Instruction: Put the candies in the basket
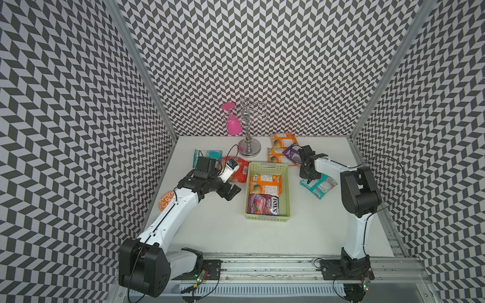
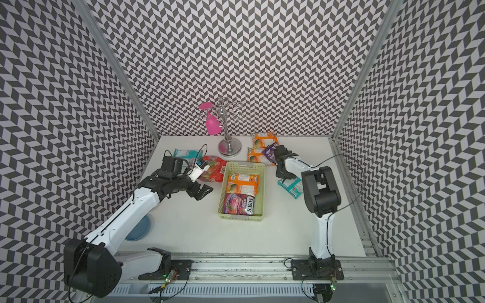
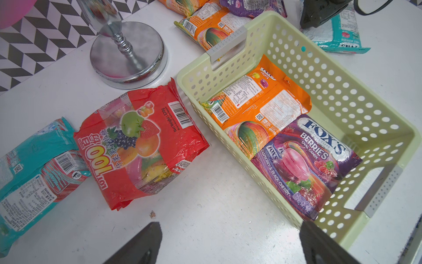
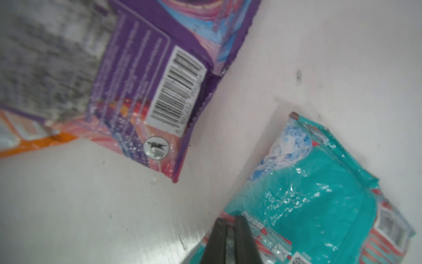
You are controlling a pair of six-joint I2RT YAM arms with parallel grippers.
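Observation:
The green basket (image 1: 283,202) holds an orange bag (image 3: 246,110) and a purple FOX'S bag (image 3: 303,162). My left gripper hangs open left of the basket, near a red bag (image 3: 136,140) and a teal bag (image 3: 30,180). Right of the basket, my right gripper is low over the near end of another teal bag (image 4: 307,189) in the right wrist view, beside a purple bag (image 4: 131,79); whether it grips is unclear. More orange bags (image 1: 280,139) lie behind.
A chrome stand (image 1: 249,147) with a pink glass (image 1: 233,125) stands at the back. An orange patterned round item (image 1: 166,201) lies at the left. The table's front is clear but for a blue round dish at the left.

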